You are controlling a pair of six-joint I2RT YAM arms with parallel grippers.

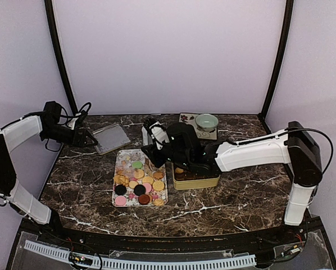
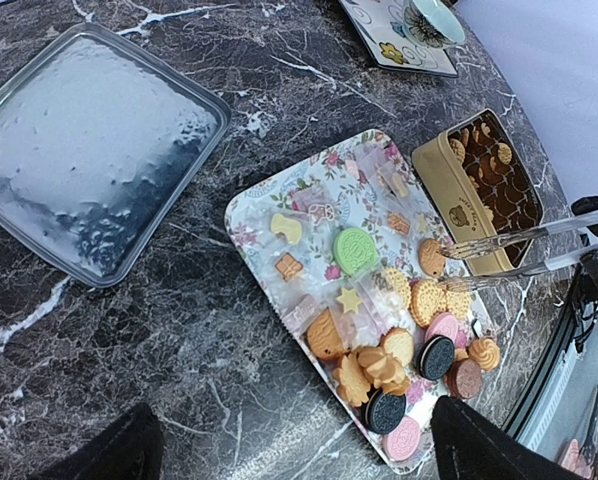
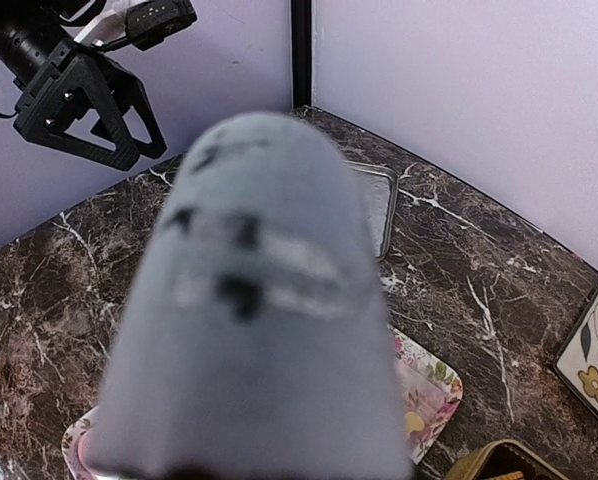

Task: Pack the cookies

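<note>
The floral tray (image 2: 264,205) bears many assorted cookies: a green round (image 2: 355,251), dark sandwich cookies (image 2: 437,357), pink rounds (image 2: 402,438) and tan ones. Beside it stands the beige tin (image 2: 444,195), its brown sections holding several cookies. In the top view my right gripper (image 1: 153,151) is over the tray's right side, shut on pale tongs (image 3: 254,380). The tongs' tips are spread apart near a brown cookie (image 2: 432,258) on the tray, with nothing visible between them. My left gripper (image 1: 91,137) stands open and empty at the far left.
A silver tray lies behind the floral tray to the left. At the back, a patterned board (image 1: 187,118) carries a pale green bowl (image 1: 207,122). The marble table is bare at the front and on the right.
</note>
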